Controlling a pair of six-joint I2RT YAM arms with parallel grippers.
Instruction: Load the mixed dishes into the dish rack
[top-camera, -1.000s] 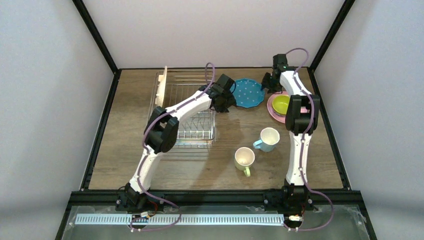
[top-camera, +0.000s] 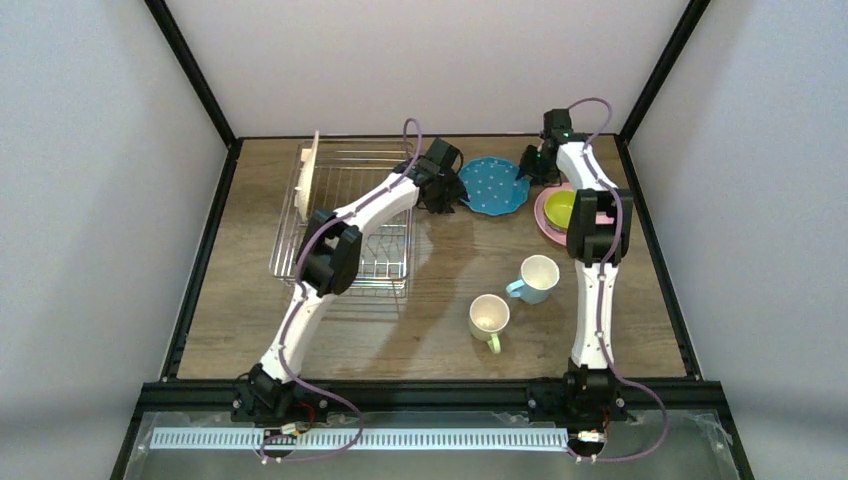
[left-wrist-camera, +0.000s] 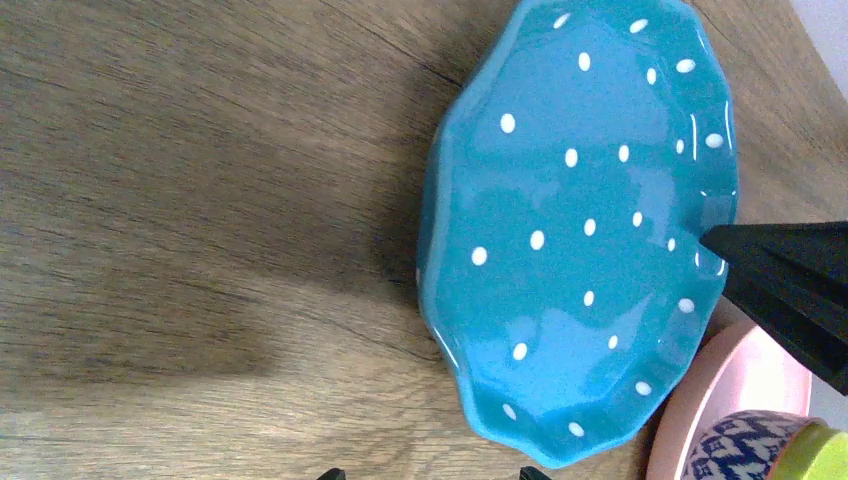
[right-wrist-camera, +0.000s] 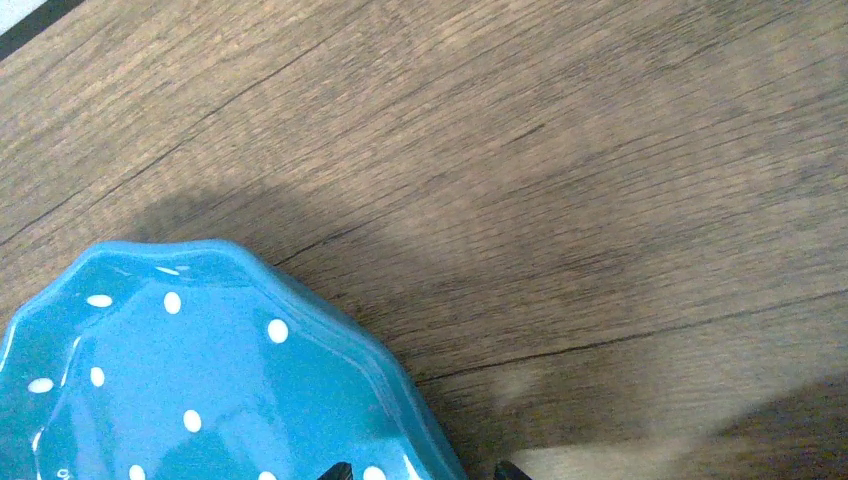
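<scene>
A blue polka-dot plate (top-camera: 492, 187) lies on the table right of the wire dish rack (top-camera: 385, 265), which holds a cream plate (top-camera: 306, 180) upright at its left. My left gripper (top-camera: 452, 200) is open at the plate's left edge. My right gripper (top-camera: 528, 168) is open at the plate's right edge, its dark finger reaching over the rim in the left wrist view. A green bowl (top-camera: 559, 206) sits on a pink plate (top-camera: 545, 225), partly hidden by the right arm. A blue mug (top-camera: 538, 275) and a green mug (top-camera: 489, 318) stand toward the front.
The table (top-camera: 430, 350) is clear between the rack and the mugs and along the front. Walls bound the back and both sides.
Since about a second ago the rack with its cream plate has shifted left. My left gripper has moved slightly; the right one has moved slightly.
</scene>
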